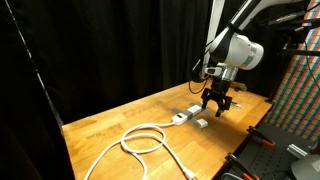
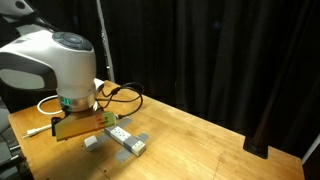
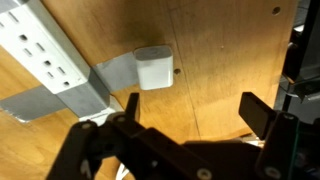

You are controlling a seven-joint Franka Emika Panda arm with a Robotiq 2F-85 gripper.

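Observation:
My gripper is open, its two dark fingers spread wide with nothing between them. A small white block (image 3: 154, 67) lies on the wooden table, ahead of the fingers and towards the left one in the wrist view. In exterior view 1 the gripper (image 1: 216, 102) hangs over the table just behind and to the right of that block (image 1: 202, 123). A white power strip (image 3: 42, 42) lies at the upper left of the wrist view, apart from the block. Exterior view 2 shows the block (image 2: 91, 142) beside the strip (image 2: 124, 139), with the fingers largely hidden there.
Grey tape patches (image 3: 118, 72) mark the table around the strip. A white cable (image 1: 130, 138) loops across the table's middle. Black curtain (image 1: 110, 50) hangs behind. Bare table (image 2: 215, 155) stretches away on the right in exterior view 2.

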